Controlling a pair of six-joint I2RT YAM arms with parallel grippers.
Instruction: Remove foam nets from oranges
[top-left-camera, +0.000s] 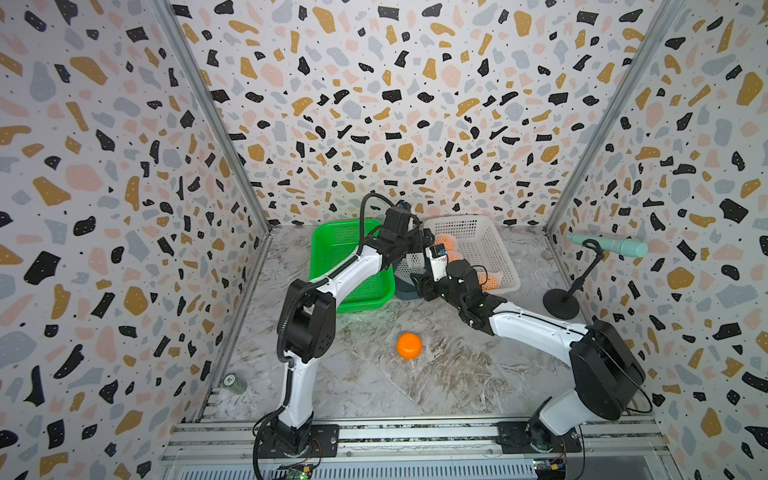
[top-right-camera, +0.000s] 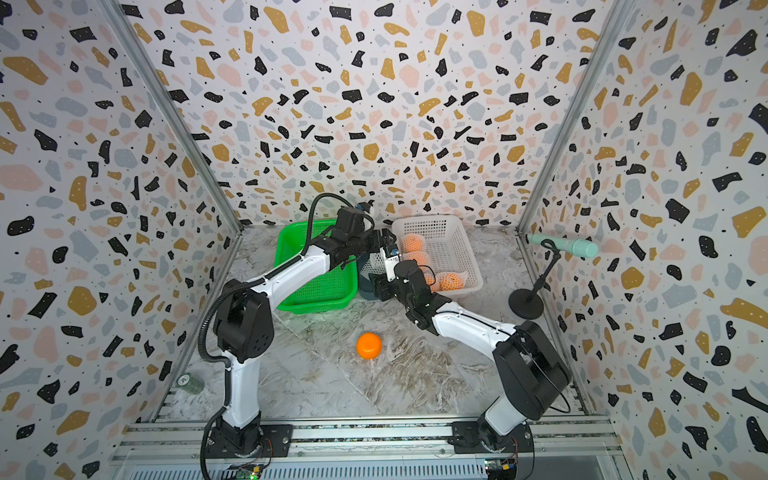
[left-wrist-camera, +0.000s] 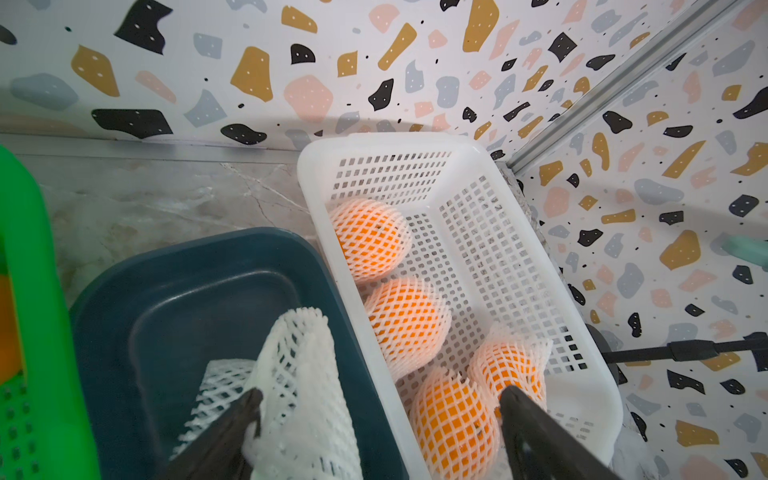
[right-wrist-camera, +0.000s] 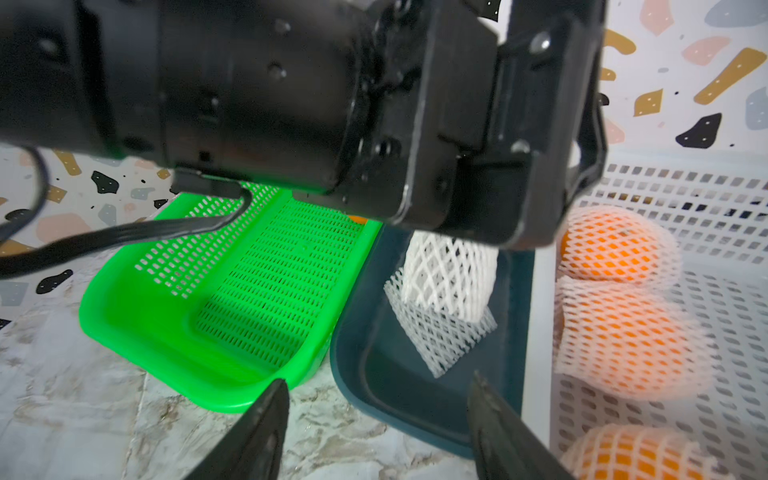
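Observation:
My left gripper hangs over the dark bin (left-wrist-camera: 176, 312), its fingertips apart; a white foam net (left-wrist-camera: 300, 376) shows below, by the left finger, and I cannot tell whether it touches. My right gripper is open at the front of that bin, under the left arm, with discarded nets (right-wrist-camera: 448, 276) beyond. Several oranges in foam nets (left-wrist-camera: 404, 320) lie in the white basket (left-wrist-camera: 512, 240). A bare orange (top-left-camera: 409, 345) sits on the table at the front.
The green basket (right-wrist-camera: 100, 312) stands left of the dark bin. A black stand (top-left-camera: 561, 302) with a mint cylinder near it is at the right. The front table is mostly clear.

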